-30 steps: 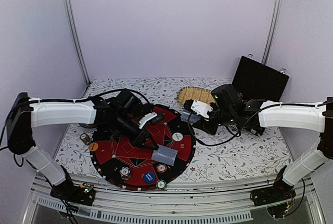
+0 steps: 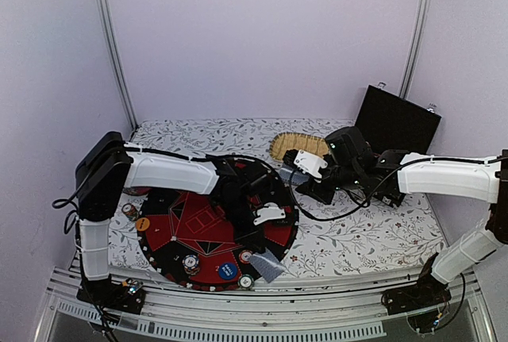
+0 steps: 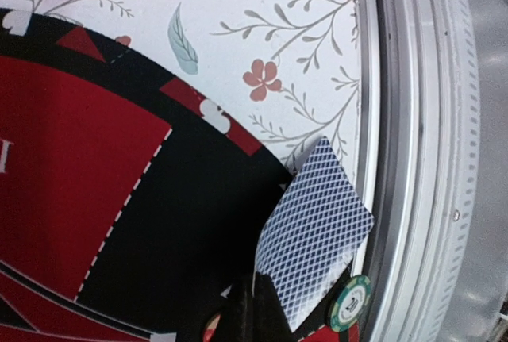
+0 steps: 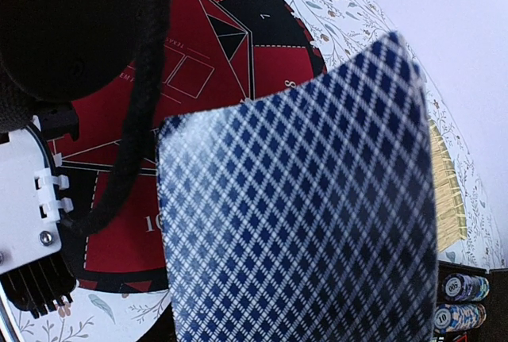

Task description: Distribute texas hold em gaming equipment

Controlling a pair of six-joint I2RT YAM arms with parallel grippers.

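Observation:
A blue-patterned playing card [image 2: 268,264] is pinched at one edge by my left gripper [image 2: 259,248], at the near right rim of the round red and black poker mat [image 2: 163,239]. The left wrist view shows this card [image 3: 313,223] tilted and slightly bent, gripped by the dark fingertips. My right gripper [image 2: 305,183] is shut on blue-patterned cards [image 2: 287,175] just off the mat's right side. They fill the middle of the right wrist view as one bowed card face [image 4: 302,207]; how many there are cannot be told, and the fingertips are hidden behind it.
Near the held card lie a green and white chip [image 2: 245,282], a blue disc [image 2: 228,270] and a chip stack [image 2: 190,263]. An orange disc [image 2: 142,224] is at the mat's left. A woven basket [image 2: 298,143] and an open black case [image 2: 397,128] stand behind the right arm.
My left gripper has carried its card from over the mat toward the near right rim, and the card has turned and tilted. The right arm has hardly moved.

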